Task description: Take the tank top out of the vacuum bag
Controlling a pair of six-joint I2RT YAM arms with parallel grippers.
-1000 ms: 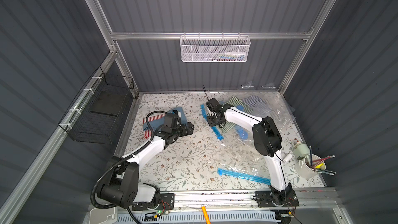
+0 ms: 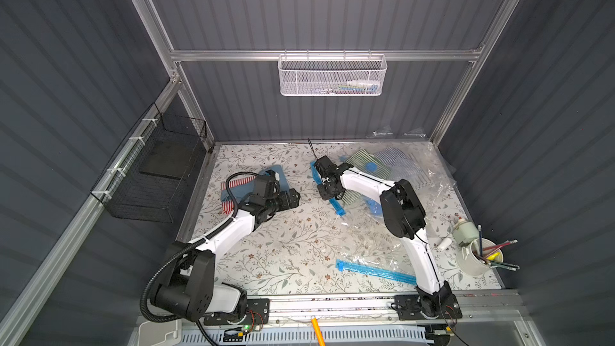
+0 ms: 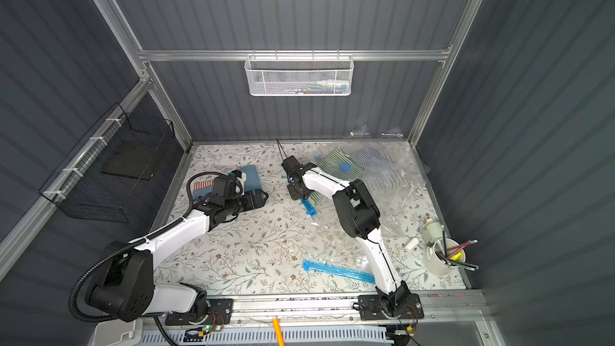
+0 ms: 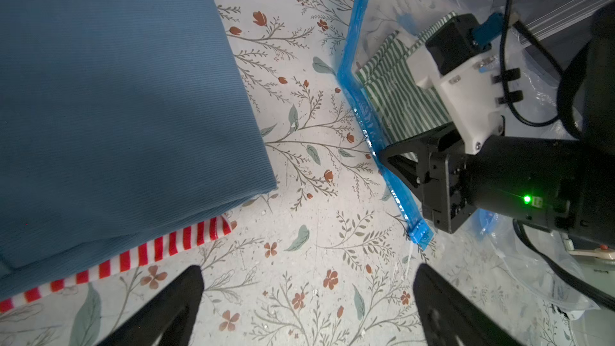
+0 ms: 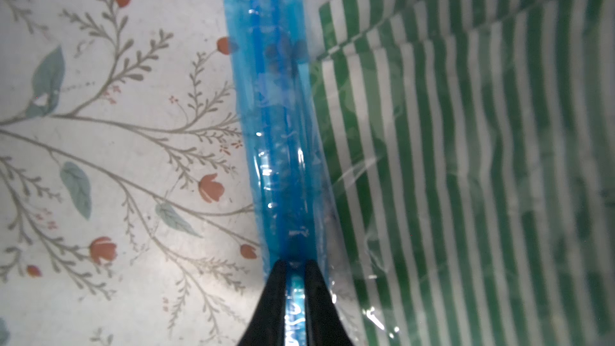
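A clear vacuum bag with a blue zip strip (image 5: 278, 141) lies on the floral table, green-and-white striped fabric (image 5: 448, 153) inside it. My right gripper is down on that strip; in the right wrist view its fingertips are close together over the blue band, and whether they pinch it is unclear. My left gripper stands open over the table beside a folded blue garment (image 4: 128, 89) that lies on red-and-white striped fabric (image 4: 160, 250).
Another blue zip strip (image 2: 378, 271) of clear plastic lies at the front. A cup of pens (image 2: 477, 259) stands at the front right. A black wire basket (image 2: 157, 173) hangs at left. The front middle table is mostly clear.
My right gripper has shifted a little left and down, toward the near part of the blue zip strip. The left arm has not moved.
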